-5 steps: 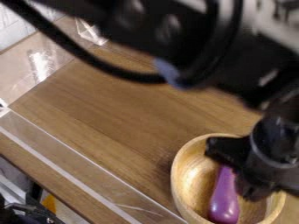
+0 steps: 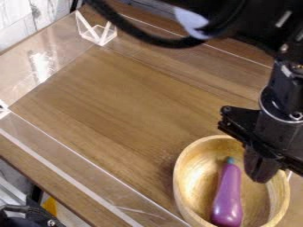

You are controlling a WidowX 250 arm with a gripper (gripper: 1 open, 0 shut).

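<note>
A wooden bowl [image 2: 190, 177] sits at the lower right of the camera view, with a purple toy eggplant [image 2: 228, 197] lying inside it, its green stem pointing up. My dark gripper [image 2: 263, 162] hangs over the bowl's upper right part, above and to the right of the eggplant. It looks shut, with nothing seen between its fingers.
The wooden counter [image 2: 119, 106] is clear to the left and behind the bowl. A clear plastic piece [image 2: 97, 31] stands at the back left, and a clear edging runs along the counter's left side.
My gripper and arm have moved up and to the right, uncovering more of the bowl and the eggplant, which stays in the bowl.
</note>
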